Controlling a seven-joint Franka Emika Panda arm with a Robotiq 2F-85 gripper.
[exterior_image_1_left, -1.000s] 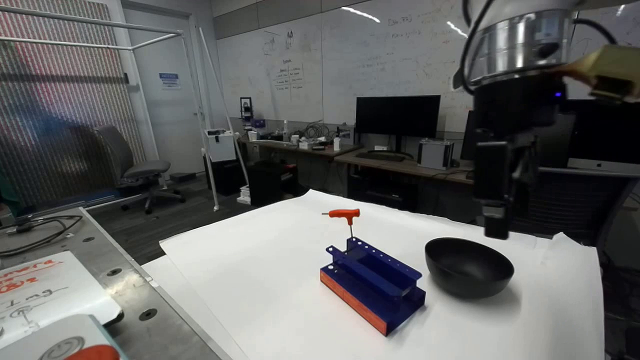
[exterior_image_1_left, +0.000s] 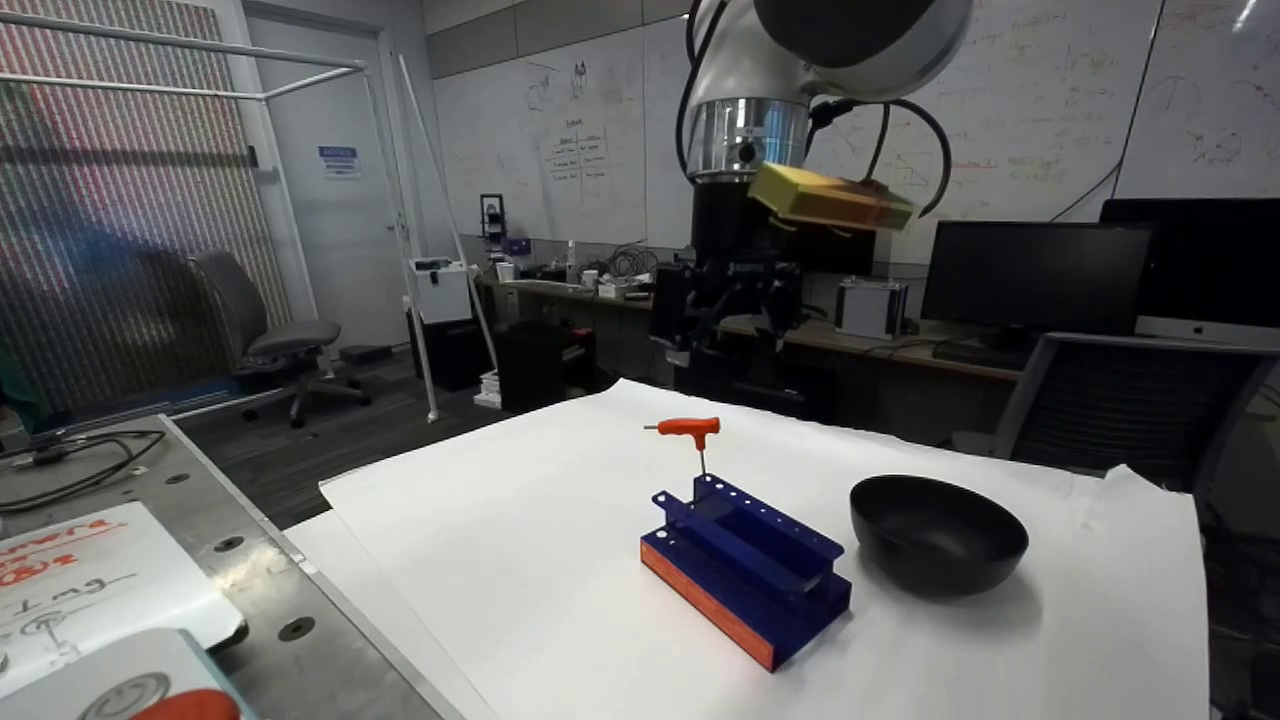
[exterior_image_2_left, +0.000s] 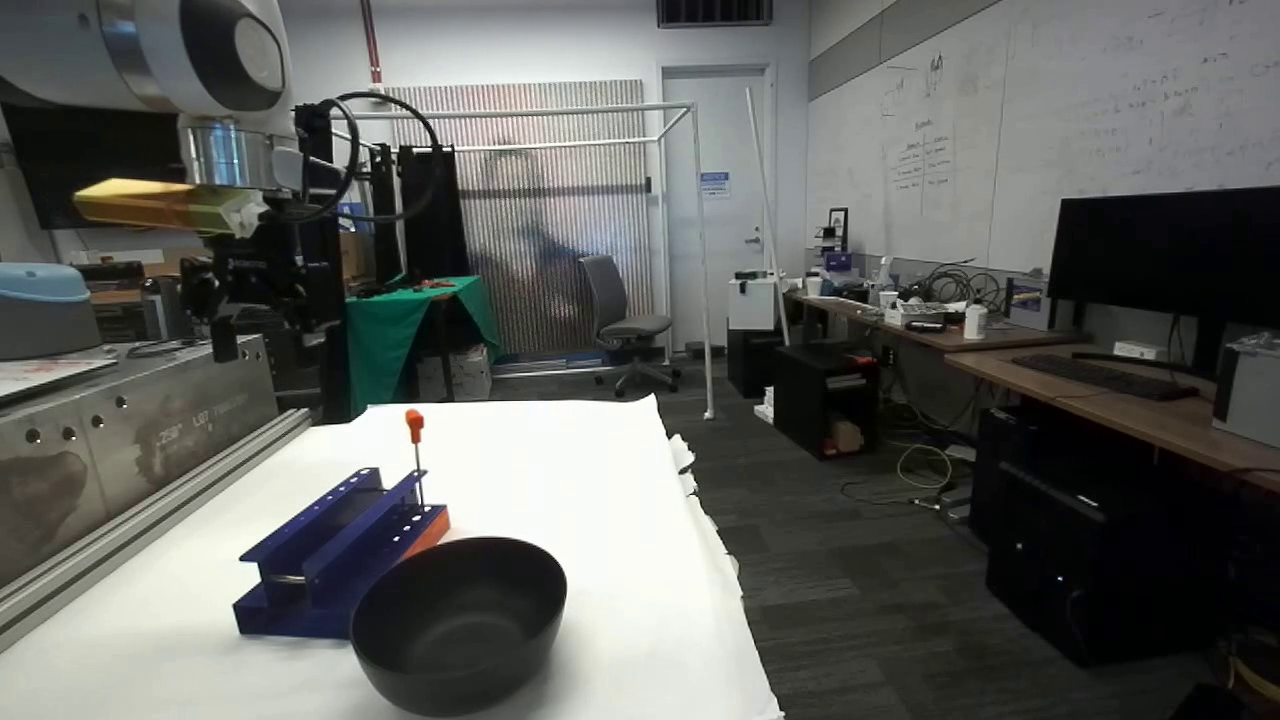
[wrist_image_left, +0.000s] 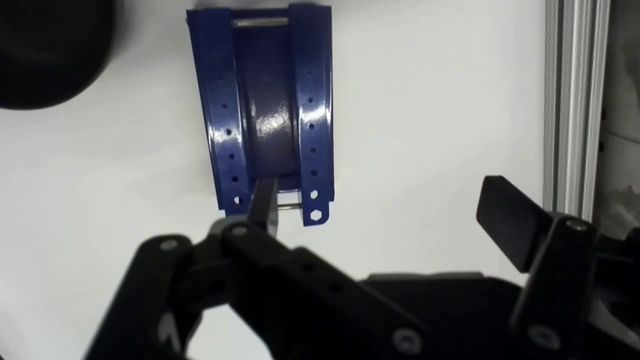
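Note:
An orange T-handle hex key (exterior_image_1_left: 690, 427) stands upright at one end of a dark blue holder (exterior_image_1_left: 750, 546) with rows of holes; in exterior view 2 the orange handle (exterior_image_2_left: 415, 422) rises above the holder's far end. Beside the holder sits a black bowl (exterior_image_1_left: 938, 534), empty as far as its inside shows. High over the table my gripper is open, with nothing between its spread fingers. From the wrist, the blue holder (wrist_image_left: 270, 108) lies below, its near end partly behind the left finger (wrist_image_left: 264, 204). The hex key cannot be made out there.
White paper (exterior_image_1_left: 504, 552) covers the table, with free room around the holder. A metal rail (wrist_image_left: 567, 108) runs along one side. Beyond the table stand desks with monitors (exterior_image_1_left: 1038, 276) and an office chair (exterior_image_1_left: 1140, 408).
In exterior view 1 my arm has moved left, from over the bowl's side toward the hex key's side, and the gripper is higher in view. The bowl, holder and hex key have stayed put.

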